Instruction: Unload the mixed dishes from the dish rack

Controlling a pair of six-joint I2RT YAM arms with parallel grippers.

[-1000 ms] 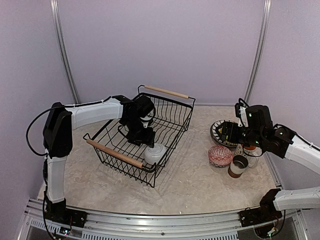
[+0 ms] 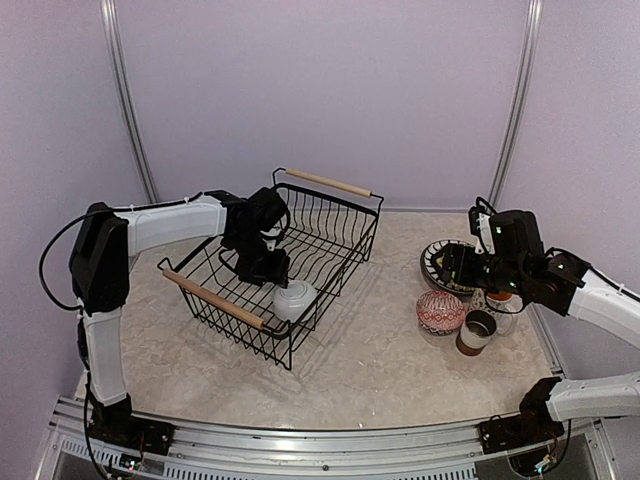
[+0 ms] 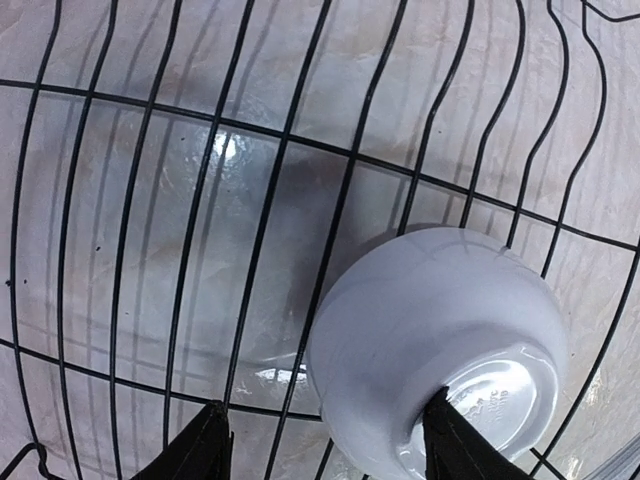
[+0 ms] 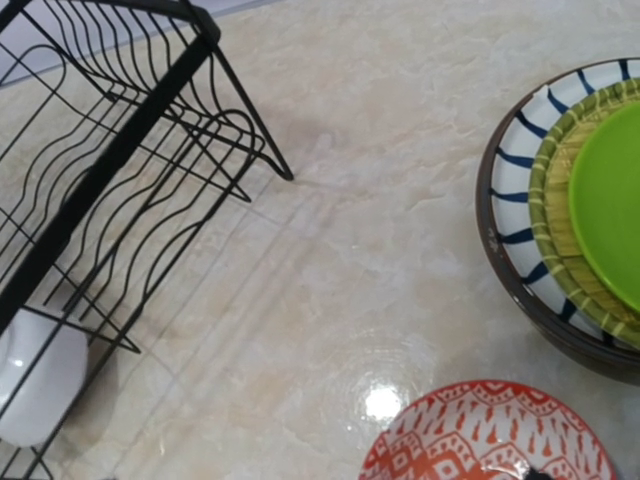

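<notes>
The white bowl (image 3: 400,310) lies upside down in the black wire dish rack (image 2: 215,300), near its front right corner. My left gripper (image 2: 275,280) is down inside the rack, beside the bowl. In the left wrist view its fingers (image 3: 205,445) stand apart, one overlapping the bowl's foot, with rack wires seen between them; whether they grip anything is unclear. My right gripper (image 2: 455,265) hangs over the unloaded dishes on the right, its fingertips barely showing, far apart, with nothing seen held.
A blue-striped plate (image 4: 515,200) holds a green dish (image 4: 615,200). In front stand a red patterned bowl (image 2: 440,312), a cup (image 2: 476,332) and other drinkware. Bare tabletop (image 2: 385,350) separates these from the rack.
The rack, the white bowl and my left gripper have all shifted a little to the left together. The right arm and the dishes on the right look unmoved.
</notes>
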